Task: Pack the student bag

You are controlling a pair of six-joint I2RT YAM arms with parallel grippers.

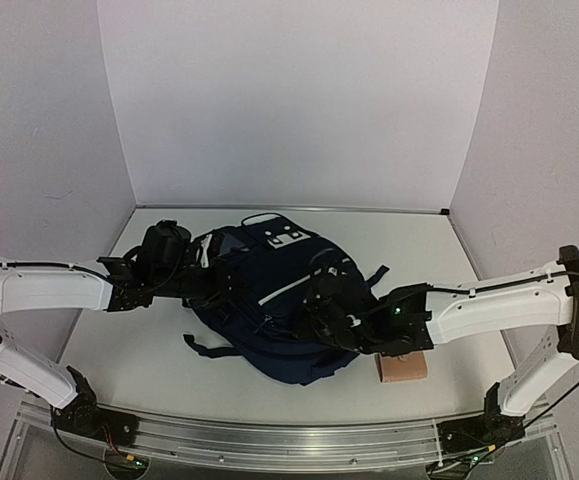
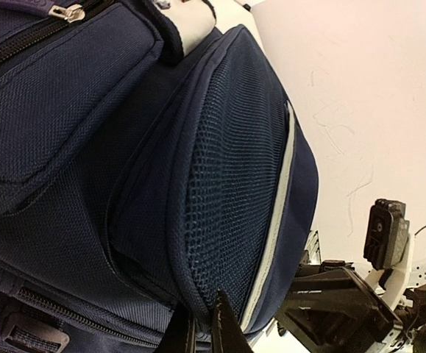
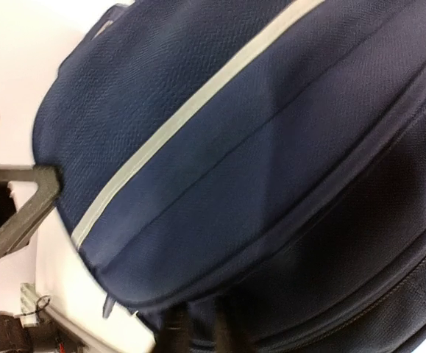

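The dark navy backpack (image 1: pixel 294 365) lies on the table in the top view, with a light stripe across its front. In the left wrist view, a mesh side pocket (image 2: pixel 235 154) fills the middle, and the edge of that pocket runs taut down between the fingertips of my left gripper, shut on it. My right gripper is over the front lower part of the bag; its fingertips are blurred and dark against the cloth, so how they stand is unclear.
A flat pinkish-brown item (image 1: pixel 403 367) lies to the right of the bag, partly under the right arm. A loose strap (image 1: pixel 209 348) sticks out at the bag's left. The table (image 1: pixel 139 370) is bare at the front left and at the back right.
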